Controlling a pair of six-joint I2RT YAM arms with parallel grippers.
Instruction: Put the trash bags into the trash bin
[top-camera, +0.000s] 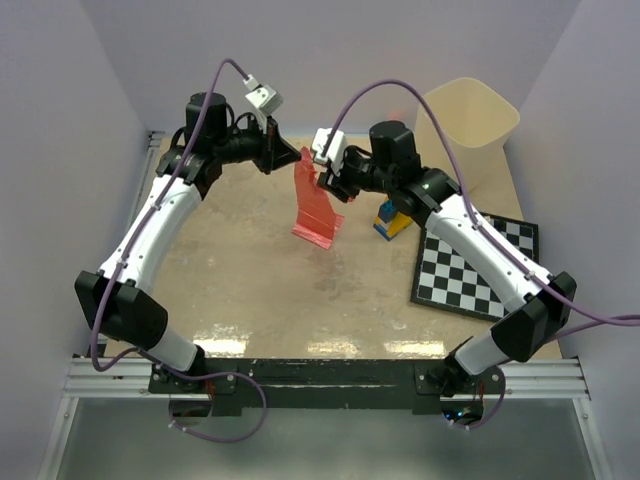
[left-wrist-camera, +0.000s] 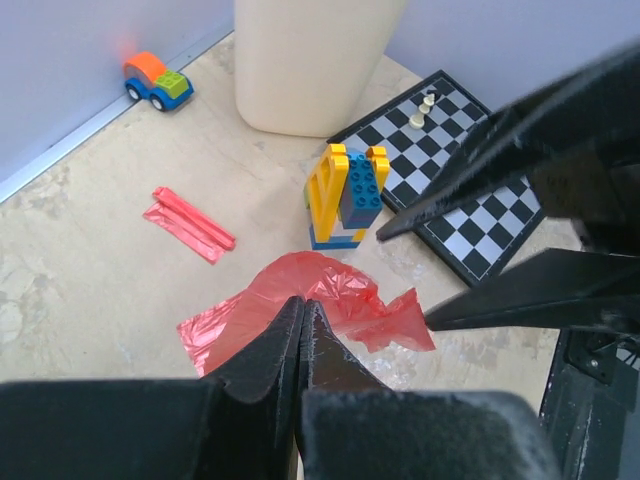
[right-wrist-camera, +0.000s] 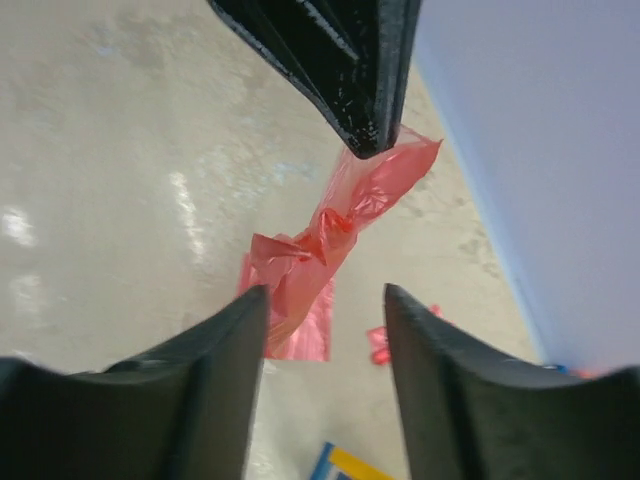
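Note:
A crumpled red plastic bag (top-camera: 315, 210) hangs between my two grippers above the table. My left gripper (top-camera: 298, 155) is shut, with the bag at its tips (left-wrist-camera: 255, 305). My right gripper stands apart with its fingers open, the bag seen beyond them in the right wrist view. A second flattened red bag (left-wrist-camera: 190, 225) lies on the table farther back. The cream trash bin (top-camera: 465, 125) stands at the back right.
A yellow and blue brick model (left-wrist-camera: 345, 195) stands beside a checkered board (top-camera: 470, 265) on the right. A toy car (left-wrist-camera: 158, 82) sits by the back wall. The left half of the table is clear.

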